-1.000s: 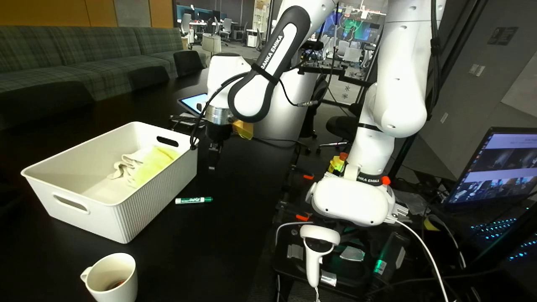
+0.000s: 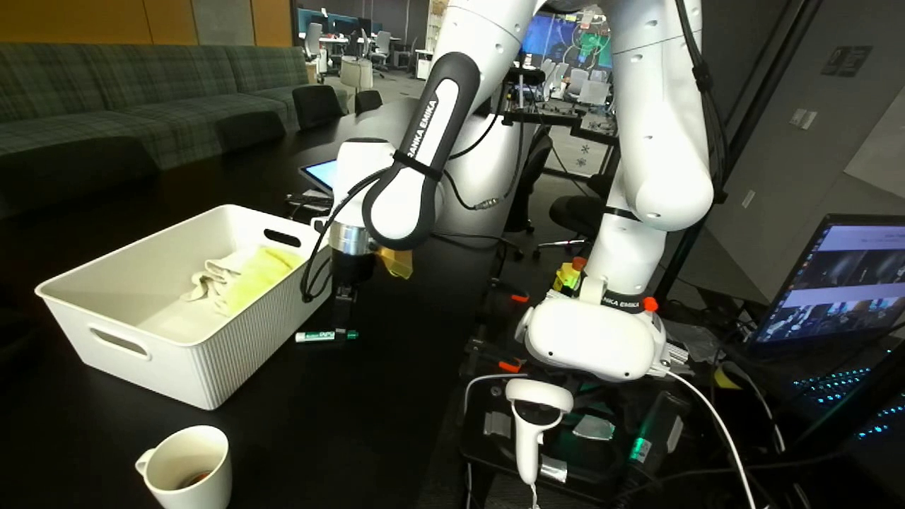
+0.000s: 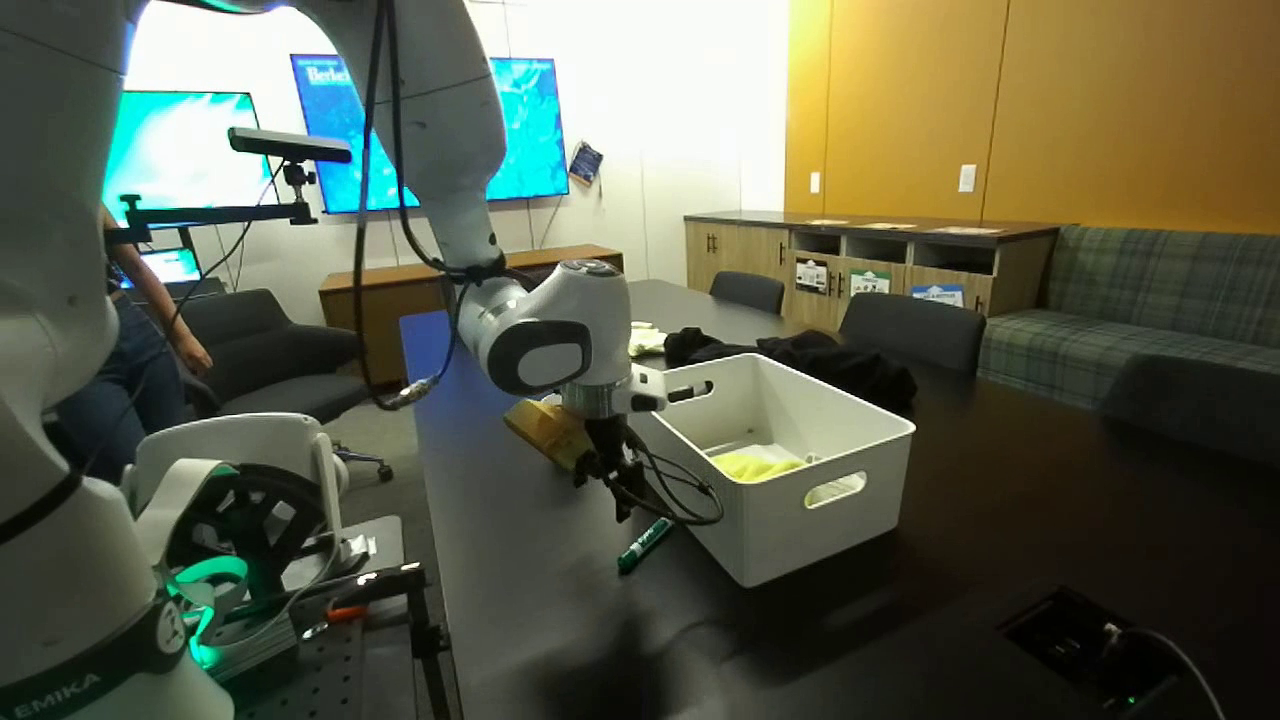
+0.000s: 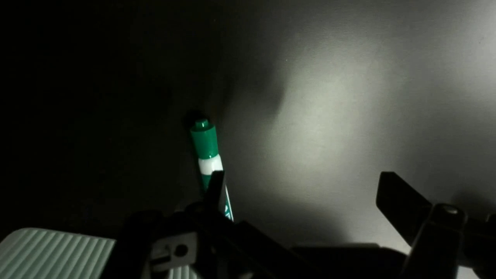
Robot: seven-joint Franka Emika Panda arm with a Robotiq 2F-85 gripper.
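Note:
A green and white marker lies on the dark table, close along the near side of the white bin. My gripper points down above the table with its fingers wide apart and nothing between them. In the wrist view the left finger covers part of the marker, whose green cap shows beyond it; the bare table fills the gap. In exterior view 2 the fingertips hang low, just above the marker.
Inside the bin lies a yellow and white cloth. A white mug with something dark in it stands at the front of the table. Behind the arm are a laptop and cables. Table surface to the marker's right is clear.
The arm has come down and a little to the left, bringing the gripper from above and behind the marker to right over it. Marker, bin and mug have stayed put.

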